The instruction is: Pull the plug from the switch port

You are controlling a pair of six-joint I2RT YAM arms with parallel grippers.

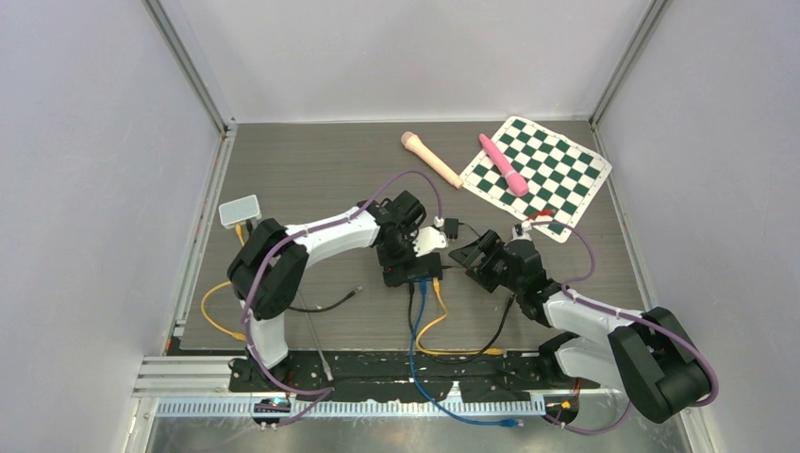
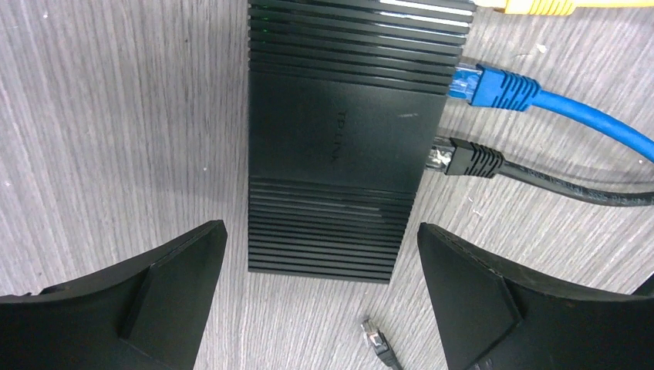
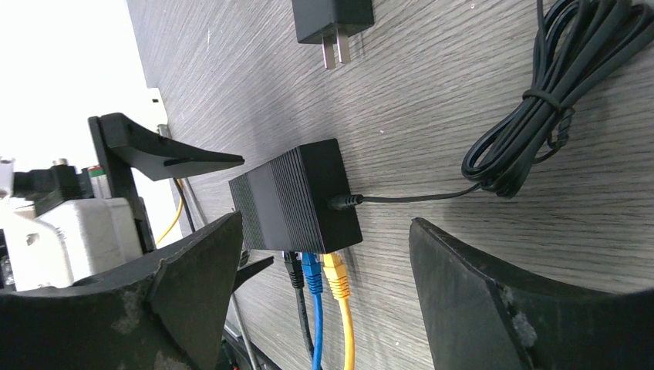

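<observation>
The black TP-Link switch [image 2: 339,127] lies flat on the table under my left gripper. That gripper is open, its fingers [image 2: 173,297] on either side of the switch's near end. Along one side of the switch are a yellow plug [image 2: 540,6], a blue plug [image 2: 505,89] and a black plug [image 2: 472,158], all at its ports. A thin black power plug [image 3: 345,201] sits in the switch's end face. My right gripper faces that end from the right, fingers apart and nothing held.
A black power adapter [image 3: 332,19] and a bundled cable [image 3: 532,116] lie near the right gripper. Loose cable ends, including a clear plug [image 2: 375,337], rest on the table. A chessboard mat [image 1: 542,170] and two stick-shaped objects lie at the back.
</observation>
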